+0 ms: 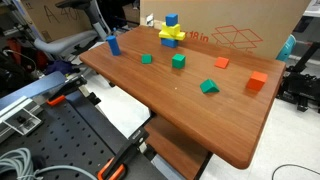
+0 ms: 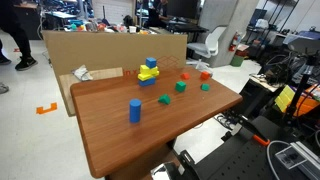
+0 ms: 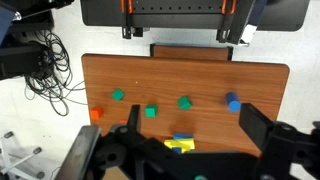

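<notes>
On the brown table [image 1: 190,95] stands a stack of yellow blocks [image 1: 173,31] with a blue cube [image 1: 171,20] on top and blue pieces [image 2: 148,83] under it. A blue cylinder [image 2: 135,110] stands upright, apart from the stack. A green cube [image 1: 178,61] and two flat green pieces, one of them a green block [image 1: 209,87], lie loose. Farther along are an orange cube [image 1: 257,81] and a flat orange piece [image 1: 221,63]. My gripper is high above the table, open and empty; in the wrist view its fingers partly cover the stack.
A cardboard wall [image 2: 100,54] runs behind the table. The table's front half is clear. A dark platform with cables [image 1: 60,140] lies along the robot's side, and more cables [image 3: 55,65] are on the floor beside the table.
</notes>
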